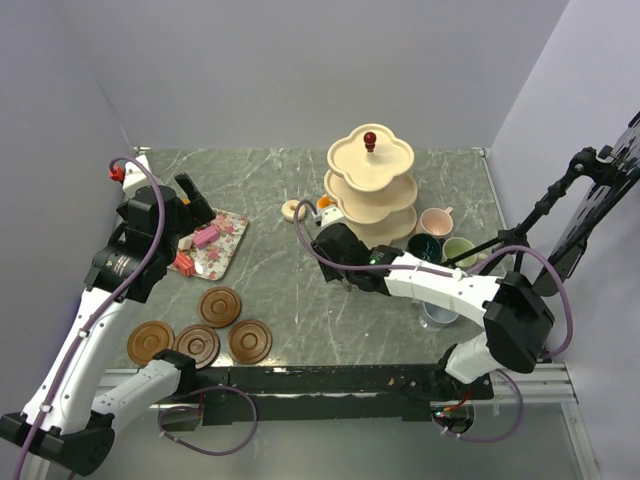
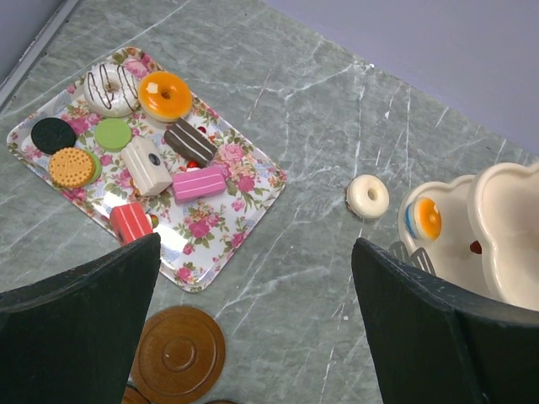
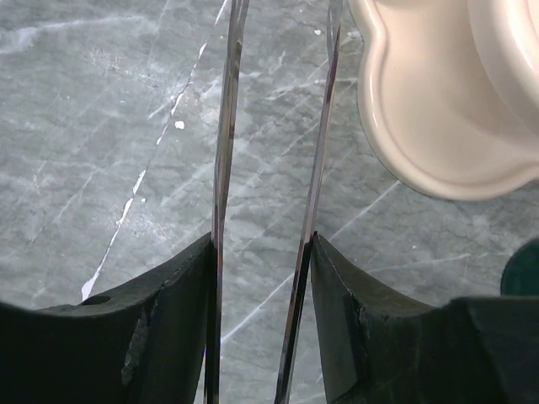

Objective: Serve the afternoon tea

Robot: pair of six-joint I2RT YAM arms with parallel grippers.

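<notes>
A three-tier cream stand (image 1: 365, 160) stands at the back right, with an orange-topped pastry on its lowest tier and a ring biscuit (image 2: 367, 197) beside it. A floral tray (image 2: 244, 202) of sweets and pastries lies at left. My left gripper (image 1: 192, 200) is open above the tray side, nothing between its fingers. My right gripper hovers at the stand's left front, holding a pair of metal tongs, part open over bare tabletop.
Cups (image 1: 437, 223) crowd right of the stand, partly behind my right arm. Several brown coasters (image 1: 249, 341) lie at front left. The middle of the table (image 1: 300, 310) is clear.
</notes>
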